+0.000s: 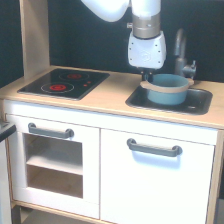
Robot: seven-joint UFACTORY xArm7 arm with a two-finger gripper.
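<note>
A blue pot [167, 94] with a wooden-coloured handle sits in or just over the sink [198, 100] on the right of the counter. My gripper [147, 75] is at the pot's left side, at its handle; whether it is shut on it is hard to tell at this size. The white wrist of the arm hangs above.
A black two-ring hob [62, 84] lies on the left of the wooden counter. The tap [180, 52] rises behind the sink. Below, a white cabinet has a shut left door with a see-through window and a shut right door [150, 185].
</note>
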